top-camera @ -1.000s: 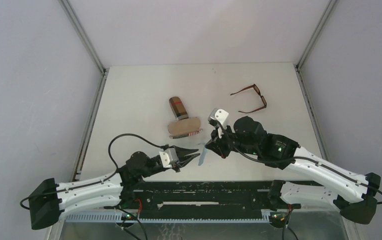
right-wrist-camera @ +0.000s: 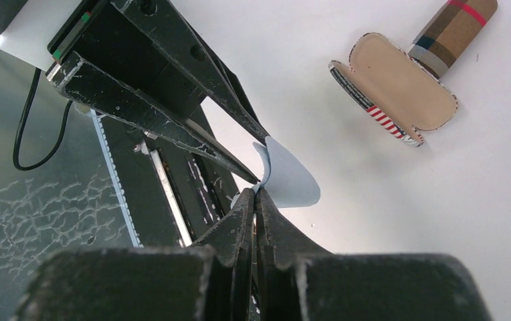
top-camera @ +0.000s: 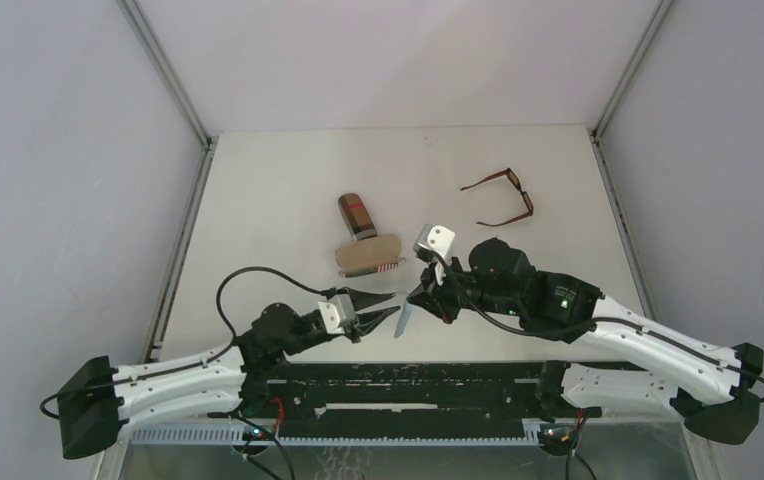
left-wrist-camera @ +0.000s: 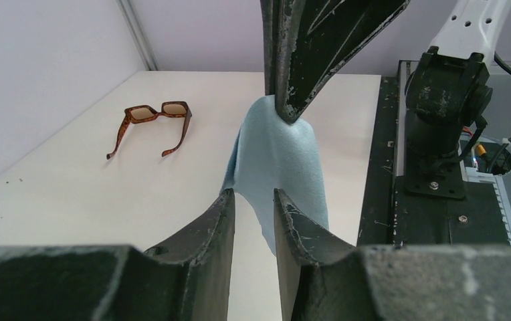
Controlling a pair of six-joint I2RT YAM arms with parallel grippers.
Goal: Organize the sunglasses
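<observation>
A light blue cloth (left-wrist-camera: 279, 160) hangs from my right gripper, which is shut on it, near the table's front middle. My left gripper is part open beside the cloth, its fingertips at the cloth's edge. The sunglasses (top-camera: 520, 190) lie at the back right with temples unfolded, seen also in the left wrist view. An open tan-lined case (right-wrist-camera: 400, 90) with a striped edge lies just behind the grippers, adjoining a plaid case (top-camera: 356, 215).
The white table (top-camera: 268, 180) is clear at the back left and back middle. Walls enclose it on three sides. A dark rail (top-camera: 408, 375) runs along the front edge.
My right gripper has moved slightly toward the front and left with the cloth. The left gripper's fingers stand wider apart. Sunglasses and cases have not moved.
</observation>
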